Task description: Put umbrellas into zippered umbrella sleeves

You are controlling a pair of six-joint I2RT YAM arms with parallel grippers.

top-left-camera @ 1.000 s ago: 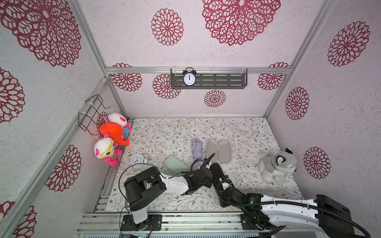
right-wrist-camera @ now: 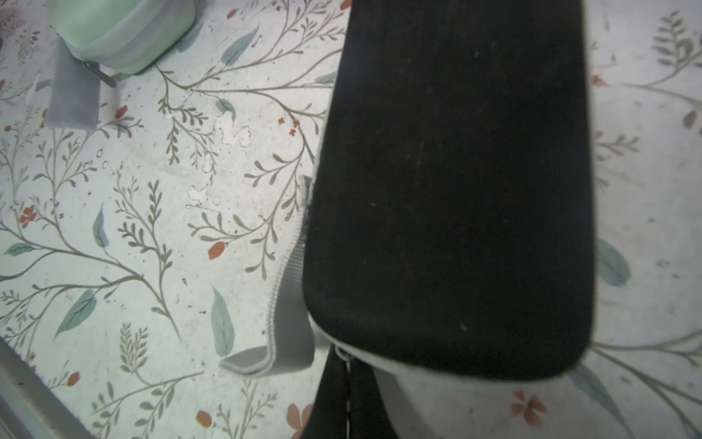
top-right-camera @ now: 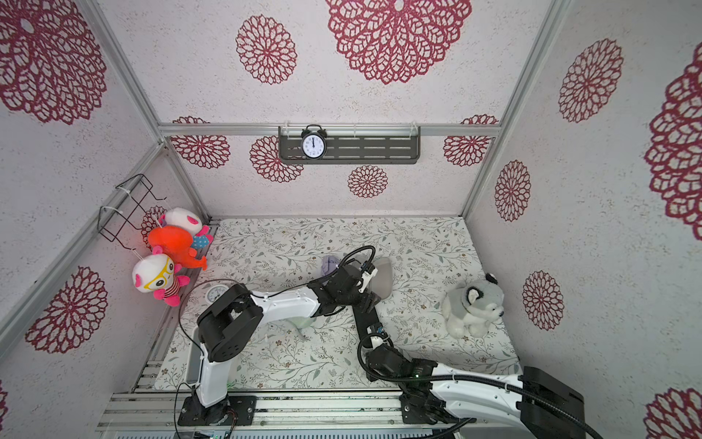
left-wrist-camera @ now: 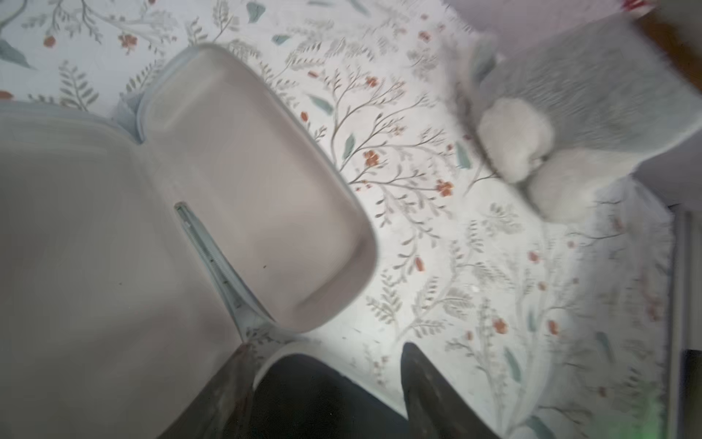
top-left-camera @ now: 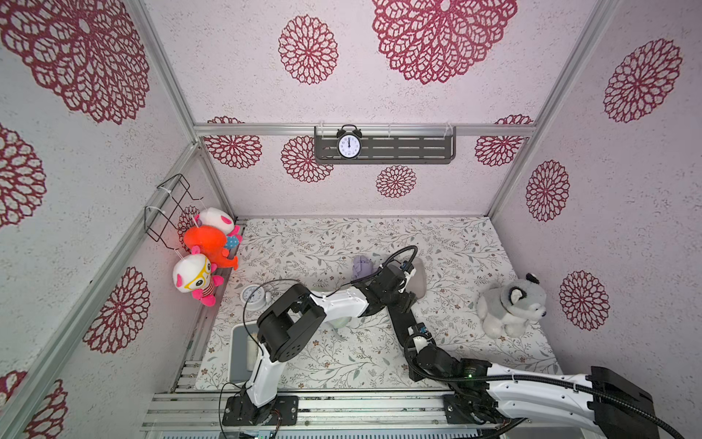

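A black zippered sleeve (top-left-camera: 400,318) (right-wrist-camera: 453,183) lies lengthwise at centre right, a grey strap (right-wrist-camera: 285,307) at its near end. My left gripper (top-left-camera: 406,285) is open above its far end, beside an open beige sleeve (left-wrist-camera: 248,190). My right gripper (top-left-camera: 418,333) is shut at the near end of the black sleeve, by the zipper; whether it pinches anything thin is hidden. A lavender umbrella (top-left-camera: 362,265) lies behind my left arm; a mint sleeve (right-wrist-camera: 124,29) is partly hidden by it.
A husky plush (top-left-camera: 512,307) stands at the right, a white clock (top-left-camera: 252,296) and a tray (top-left-camera: 239,344) at the left. Plush toys (top-left-camera: 201,263) sit on the left edge. The back of the table is largely clear.
My left arm has risen and moved right and away, from beside the black sleeve to over its far end. The right gripper has stayed about in place.
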